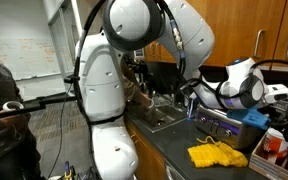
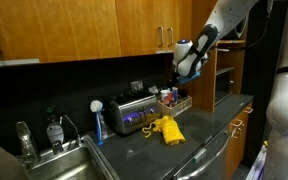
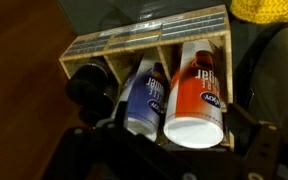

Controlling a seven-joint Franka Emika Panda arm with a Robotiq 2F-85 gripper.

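A wooden compartment box [image 3: 149,36] holds a red bottle [image 3: 199,88] with a white end and, beside it, a blue bottle [image 3: 145,102], also white-ended. My gripper is over these bottles in the wrist view, its dark fingers [image 3: 245,124] apart at either side. It looks open; contact with the bottles cannot be made out. In exterior view 1 the arm reaches down over the box [image 1: 272,168] at the right, where a red and white bottle [image 1: 274,142] shows. Exterior view 2 shows the box [image 2: 174,108] at the counter's back.
A yellow cloth [image 1: 217,153] lies on the dark counter in front of the toaster [image 1: 229,127]. The sink [image 2: 72,163] is farther along. Dark round items [image 3: 88,82] fill another part of the box. Wooden cupboards [image 2: 114,38] hang above. Bare counter surrounds the cloth.
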